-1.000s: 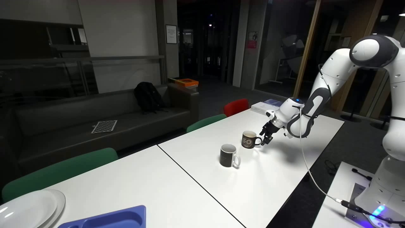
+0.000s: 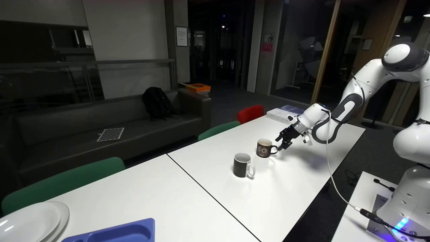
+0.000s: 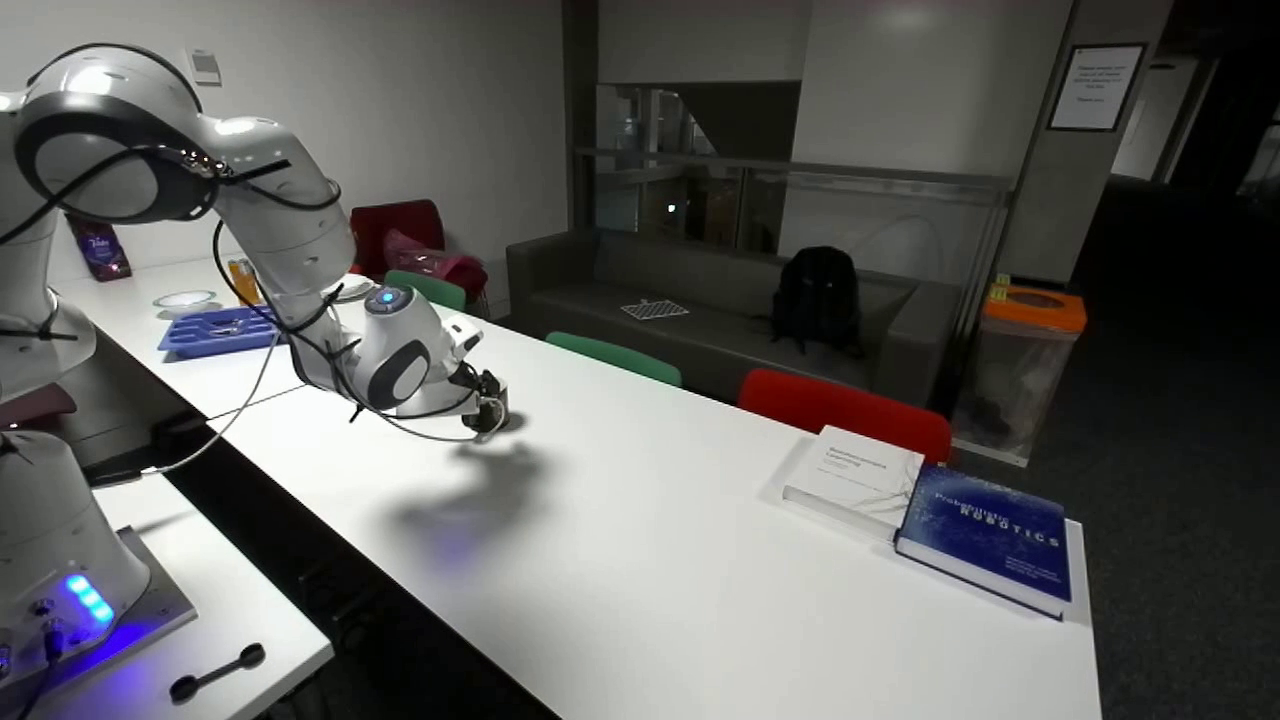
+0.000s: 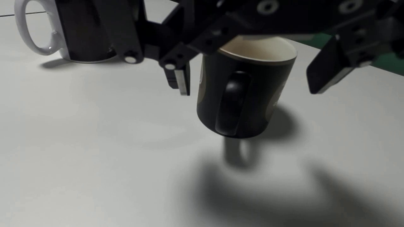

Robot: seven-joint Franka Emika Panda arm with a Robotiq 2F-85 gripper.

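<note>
A dark mug with a cream inside (image 2: 263, 148) stands upright on the white table, its printed "30" showing in exterior view 1. Its black handle (image 4: 233, 104) faces my gripper. The gripper is open, and in the wrist view its fingers appear to either side of the mug. Neither finger touches it; a gap shows on both sides. Nearer the table's seam, a second mug (image 2: 241, 165), dark with a white handle, stands upright. In exterior view 2 the arm hides most of the first mug.
A white book (image 3: 854, 478) and a blue book (image 3: 986, 534) lie at one table end. Toward the other end are a blue tray (image 2: 121, 232) and white plates (image 2: 30, 222). Chairs line the far edge, among them a red chair (image 2: 250, 113). Much of the table is bare.
The arm's wrist and forearm have shifted slightly right in exterior view 1, with the wrist tilted lower. The gripper's tips remain by the dark mug's handle. Both mugs stand where they were.
</note>
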